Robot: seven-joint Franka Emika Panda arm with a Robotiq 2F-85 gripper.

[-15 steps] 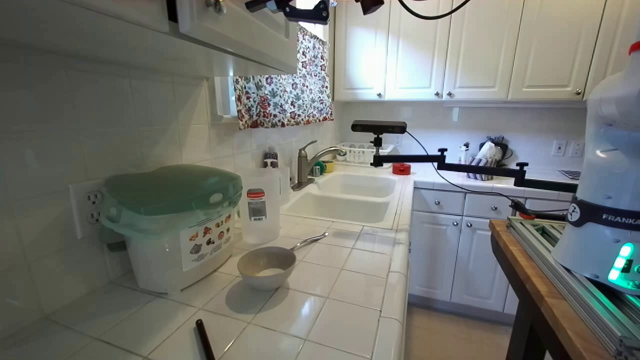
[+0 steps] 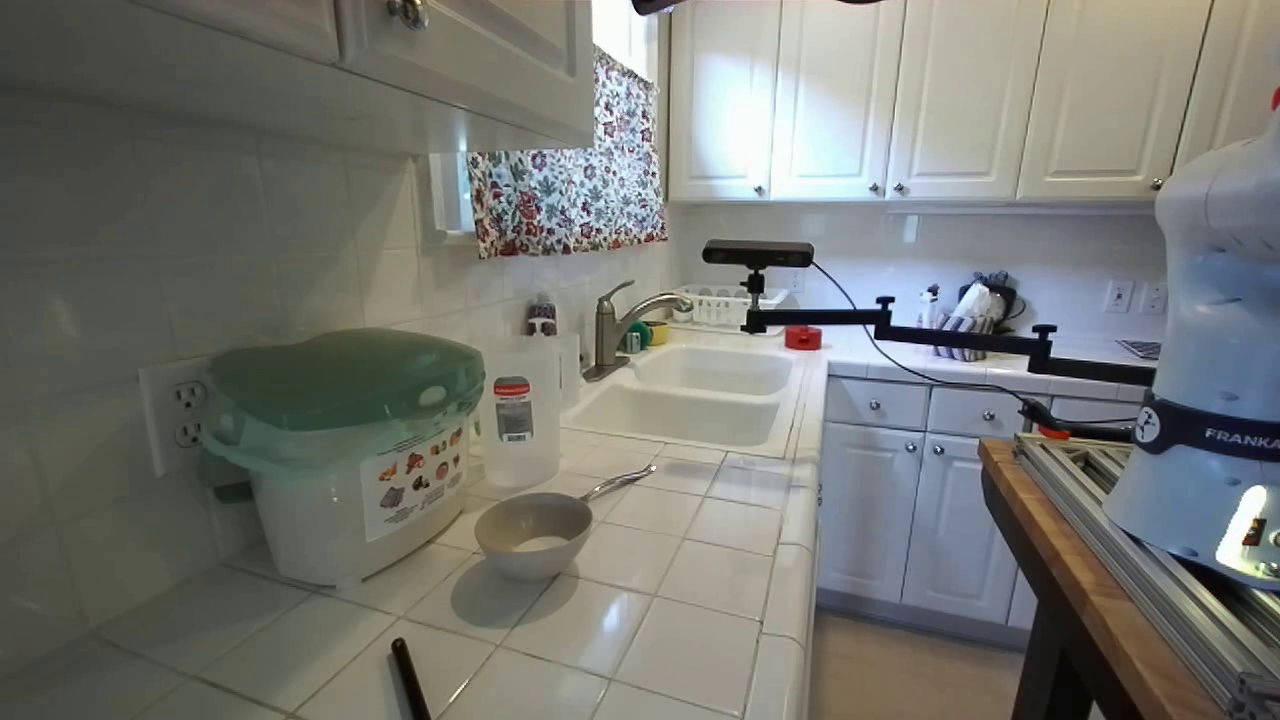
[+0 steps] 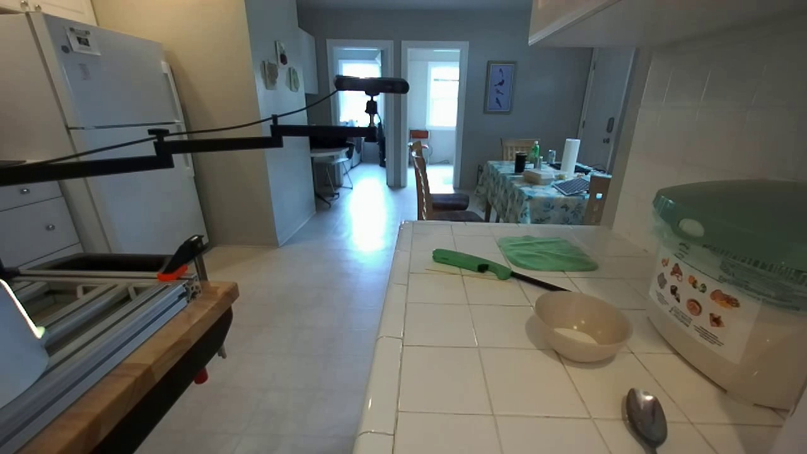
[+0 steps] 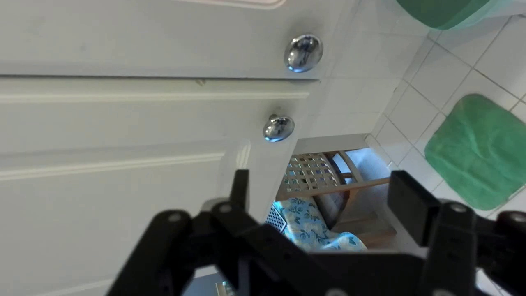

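My gripper stands open in the wrist view, with nothing between its dark fingers. Beyond it are two white cabinet doors with round metal knobs: the lower door's knob (image 4: 278, 128) and the upper door's knob (image 4: 304, 52). Neither knob is between the fingers. In exterior view 1 the upper cabinet door (image 2: 480, 60) above the counter looks closed or nearly so against its neighbour. Only a dark bit of the arm shows at that view's top edge; the gripper itself is out of both exterior views.
Below, the counter holds a green-lidded bin (image 2: 348, 456), a bowl (image 2: 534, 536), a spoon (image 3: 645, 416), a clear bottle (image 2: 519, 420), a green-handled tool (image 3: 470, 262) and a green cloth (image 4: 481, 150). A camera on a black arm (image 2: 960, 340) stands out near the sink.
The upper cabinet door has swung inward and the dark gap beside it has closed. The gripper has moved up out of exterior view 1. The base light went from green to white.
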